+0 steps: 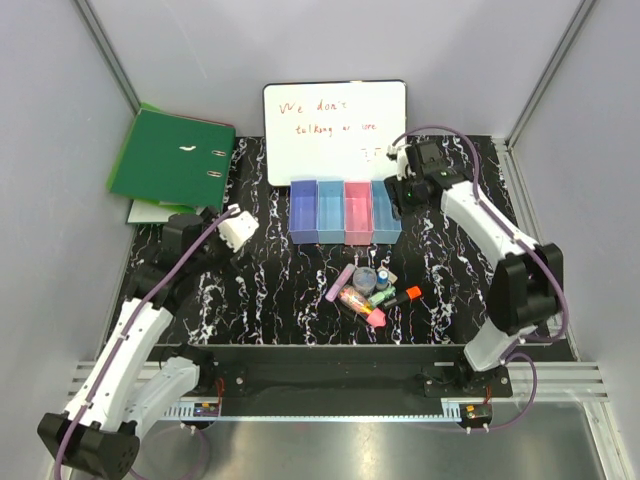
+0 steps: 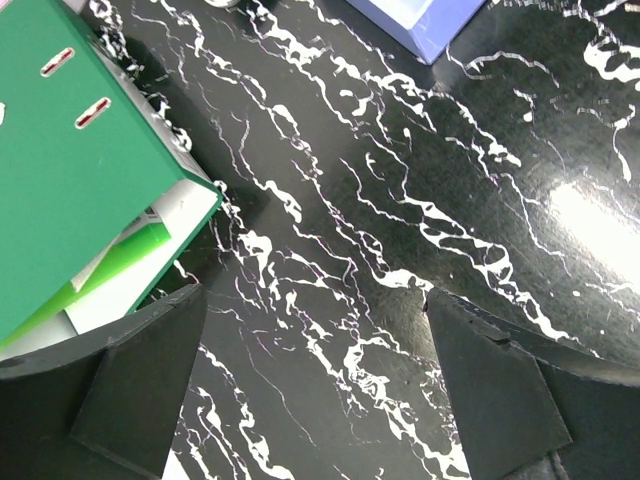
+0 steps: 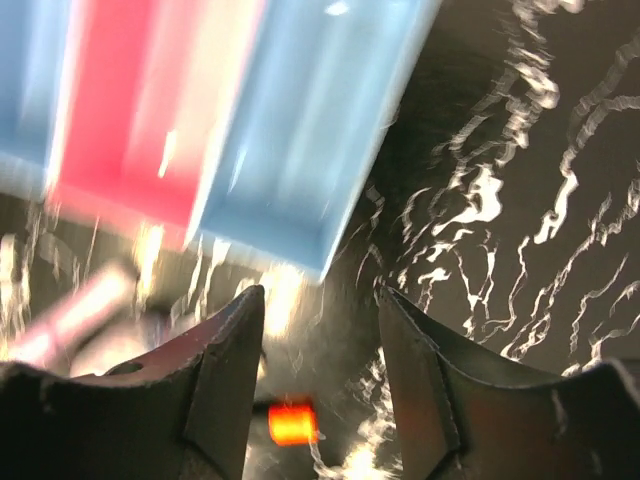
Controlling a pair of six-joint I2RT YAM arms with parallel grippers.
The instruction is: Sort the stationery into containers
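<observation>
A pile of stationery lies front-centre: a pink tube [image 1: 340, 282], a clear cup [image 1: 365, 280], a marker with orange cap [image 1: 400, 298] and several other items. Four empty bins stand behind: dark blue [image 1: 303, 212], blue [image 1: 331, 212], pink [image 1: 358, 212], blue [image 1: 385, 212]. My left gripper is open over bare table beside the binders. My right gripper hangs near the right blue bin, fingers apart, nothing between them; its view is blurred.
Green binders [image 1: 170, 160] lie back left, and a whiteboard [image 1: 334, 120] stands behind the bins. The marble table is clear left of the pile and at the right.
</observation>
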